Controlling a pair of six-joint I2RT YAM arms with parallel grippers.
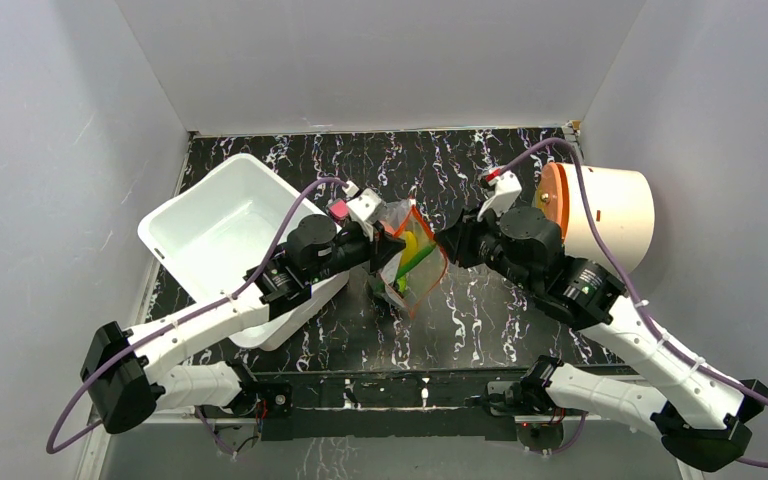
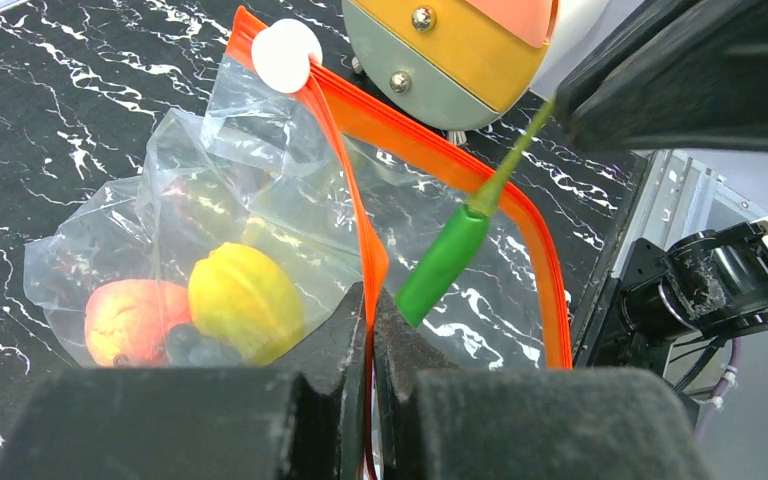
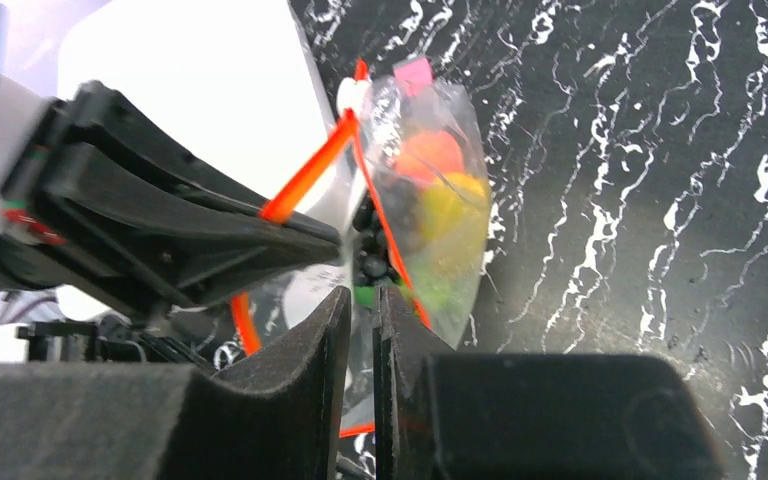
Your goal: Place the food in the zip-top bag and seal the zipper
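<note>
The clear zip top bag (image 1: 415, 280) with orange zipper edges holds food: a red item (image 2: 135, 320), a yellow one (image 2: 245, 300), dark pieces (image 3: 375, 250) and a green long item (image 2: 445, 265) near the opening. My left gripper (image 1: 385, 245) is shut on the bag's zipper edge, whose orange strip runs between its fingers in the left wrist view. My right gripper (image 1: 445, 240) is right of the bag; in the right wrist view its fingers are close together over the bag's edge, and whether they hold anything is unclear.
A white bin (image 1: 200, 230) stands at the left, close to the bag. A cream cylinder with an orange rim (image 1: 605, 215) lies at the right. Bare marble table (image 1: 400, 160) is free behind the bag.
</note>
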